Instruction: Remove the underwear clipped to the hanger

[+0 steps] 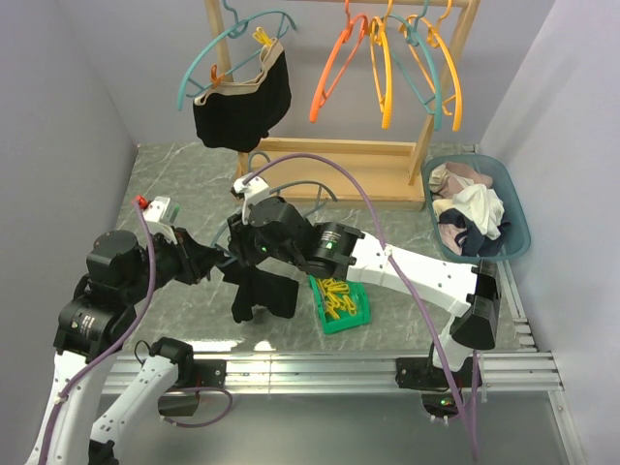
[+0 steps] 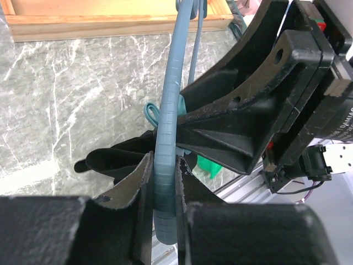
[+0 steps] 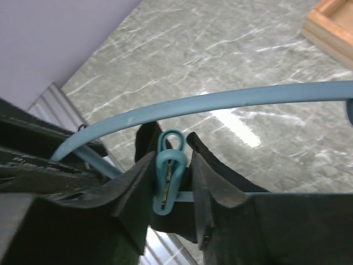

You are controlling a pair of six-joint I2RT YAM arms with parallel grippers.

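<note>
My left gripper is shut on one arm of a blue-grey hanger [image 2: 172,83], which passes between its fingers. Black underwear [image 1: 263,293] hangs below the hanger, over the floor. At the hanger's lower bar is a teal clip [image 3: 170,160], with the dark cloth [image 3: 223,170] behind and below it. Around that clip stands my right gripper, part open, one finger on either side and a small gap showing on the right. The right gripper's black fingers [image 2: 231,130] also reach the clip in the left wrist view. In the top view both grippers hide the clip.
Another black garment [image 1: 244,111] is clipped to a teal hanger on the wooden rack [image 1: 339,155], beside several empty hangers. A green basket [image 1: 341,318] holds yellow clips. Clothes fill a blue-grey bin [image 1: 521,218] at the right.
</note>
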